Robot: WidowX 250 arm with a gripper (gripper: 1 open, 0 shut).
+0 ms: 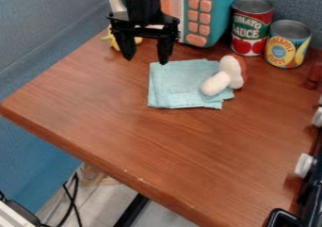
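Observation:
My black gripper [146,48] hangs at the back left of the wooden table, its two fingers apart with no object visible between them. Just behind its left finger is a small yellow object [109,39], partly hidden. A folded light blue cloth [176,85] lies in the middle back, and a white mushroom-like object [220,79] with a pinkish end rests on its right side.
A teal toy microwave [201,14], a tomato can [250,28] and a yellow-labelled can [287,46] line the back. A small red bottle [313,77] and a black appliance [302,193] are at right. The front left table is clear.

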